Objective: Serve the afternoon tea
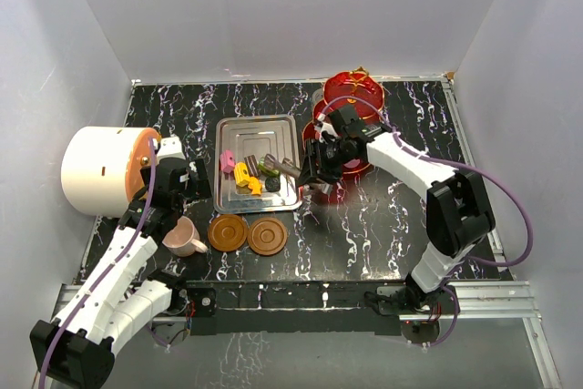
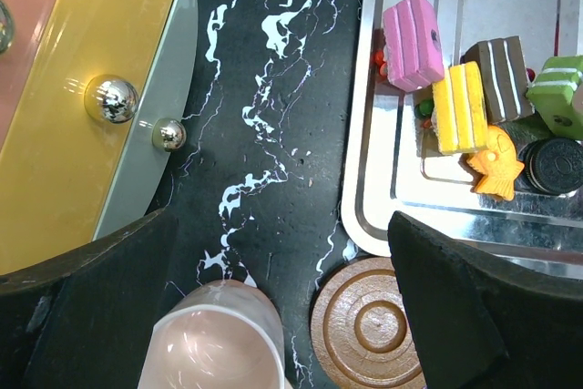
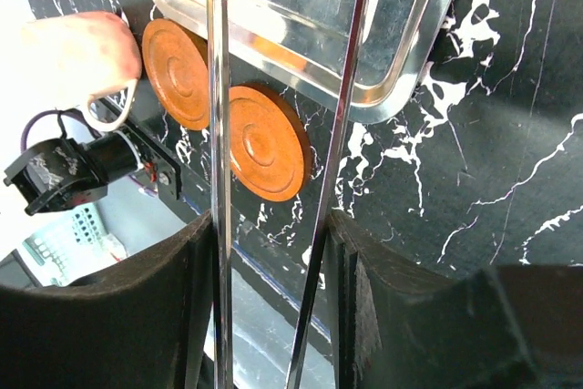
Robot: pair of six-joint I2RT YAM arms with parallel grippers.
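Note:
Silver tongs (image 1: 285,167) are gripped in my right gripper (image 1: 311,168), their two long arms (image 3: 220,152) standing apart between its fingers. The tong tips reach over the tray (image 1: 239,125), near the green cake (image 2: 557,96), which is partly covered in the top view. Also on the tray sit a pink cake (image 2: 414,43), a yellow cake (image 2: 460,108), a brown cake (image 2: 499,77), an orange fish-shaped piece (image 2: 497,163) and black cookies (image 2: 554,166). My left gripper (image 1: 187,179) hangs open, empty, left of the tray and above the pink mug (image 2: 223,316).
Two brown round coasters (image 1: 227,232) lie in front of the tray. At the left stands a large white cylinder (image 1: 91,170) with knobs on its coloured face. Red gold-rimmed dishes (image 1: 353,88) are behind my right arm. The front right of the table is partly hidden by my right arm.

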